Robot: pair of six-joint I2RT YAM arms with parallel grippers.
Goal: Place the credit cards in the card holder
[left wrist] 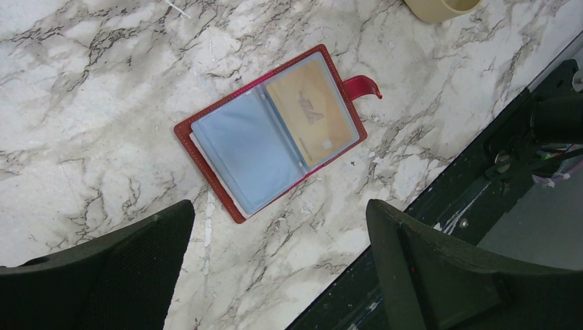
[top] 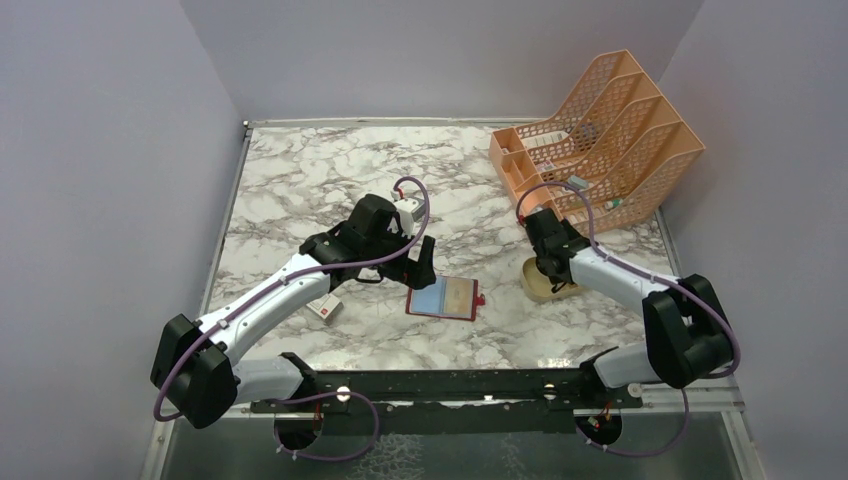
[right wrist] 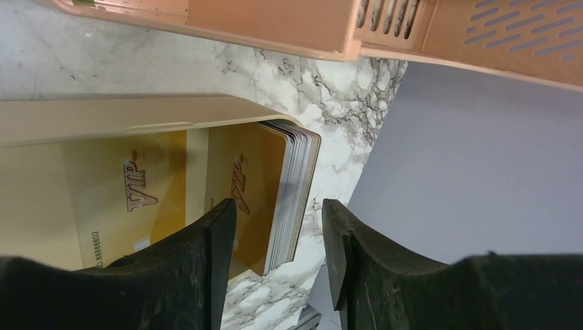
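Observation:
The card holder (left wrist: pixel 247 144) lies unfolded on the marble table, red-edged with clear sleeves. A gold card (left wrist: pixel 311 113) shows in its right sleeve; the left one looks pale blue and empty. My left gripper hangs open above it, nothing between its fingers. Over the beige tray (top: pixel 537 287) at the right, my right gripper is open. In the right wrist view, a stack of gold cards (right wrist: pixel 292 196) stands at the tray's end, between the two fingertips in that view. Another gold card (right wrist: pixel 134 196) lies in the tray to its left. Whether the fingers touch the stack, I cannot tell.
An orange slotted rack (top: pixel 600 140) with small items stands behind the tray, close to the right arm. A small white box (top: pixel 325 307) rests near the left arm. The table's back left is clear.

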